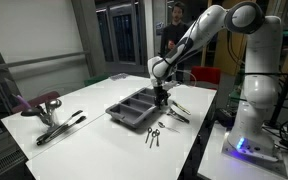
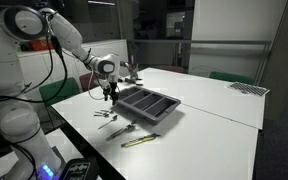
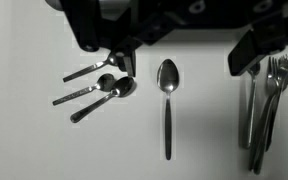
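Observation:
In the wrist view my gripper is open, its dark fingers wide apart and nothing between them. A lone metal spoon [image 3: 168,100] lies on the white table below the gap, bowl toward the gripper. Three smaller spoons [image 3: 106,90] lie at the left, one partly covered by the left finger. Several forks [image 3: 269,105] overlap at the right, beyond the right finger. The grey compartment tray [image 1: 125,115] stands beside the gripper [image 1: 160,101] in exterior view 1. From the other side, exterior view 2 shows the gripper [image 2: 111,96] above the table, near the tray [image 2: 156,119].
A cluster of larger dark-handled utensils [image 1: 50,122] lies at the table's left side. Yellow tongs-like utensils [image 2: 140,141] lie in front of the tray in exterior view 2. The white table [image 2: 214,130] is bare to the right there except for a checkered sheet near the far corner. A person stands behind the table.

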